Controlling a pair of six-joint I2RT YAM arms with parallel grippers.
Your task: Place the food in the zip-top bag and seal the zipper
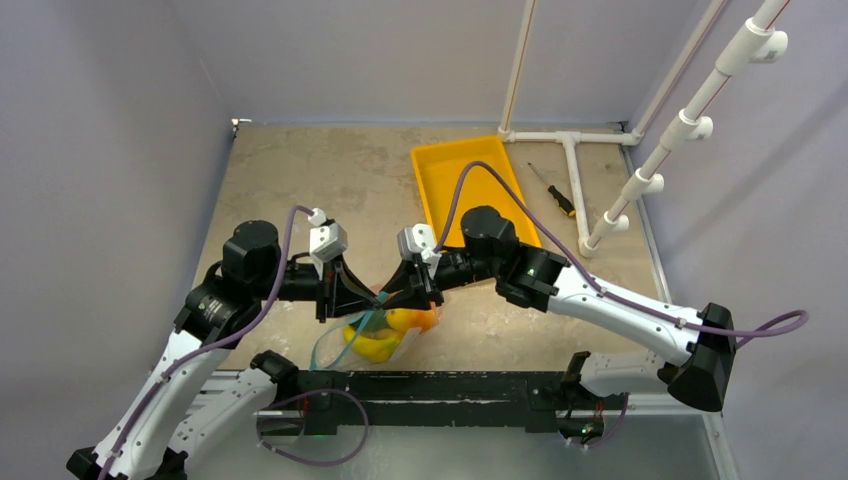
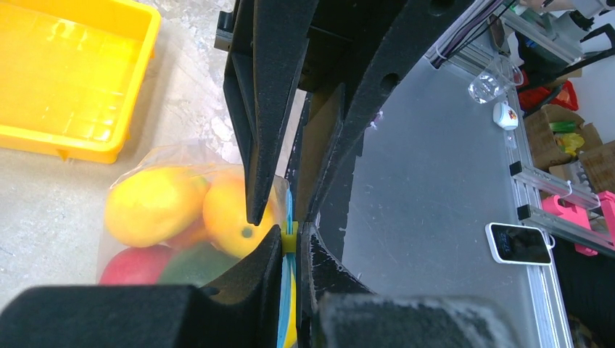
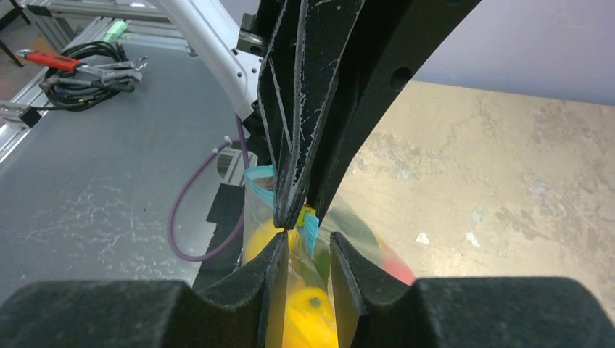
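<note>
The clear zip top bag (image 1: 380, 352) lies near the front edge, holding a yellow banana (image 1: 372, 347), orange and yellow fruit (image 2: 156, 203), and red and green pieces. My left gripper is shut on the bag's blue zip strip (image 2: 284, 308), with a yellow slider (image 2: 290, 242) between its fingertips. Close by, the right gripper has its fingers parted around the end of the blue strip (image 3: 310, 230), just beyond the left gripper's tips. Whether the right fingers touch the strip is unclear. The zip's front end stands loosely looped.
A yellow tray (image 1: 460, 180) stands empty behind the grippers. The screwdriver (image 1: 560, 200) lies beside white pipes (image 1: 575, 190) at the back right. Bare table (image 1: 310, 190) spreads over the left and back; its dark front edge (image 1: 440, 388) is close to the bag.
</note>
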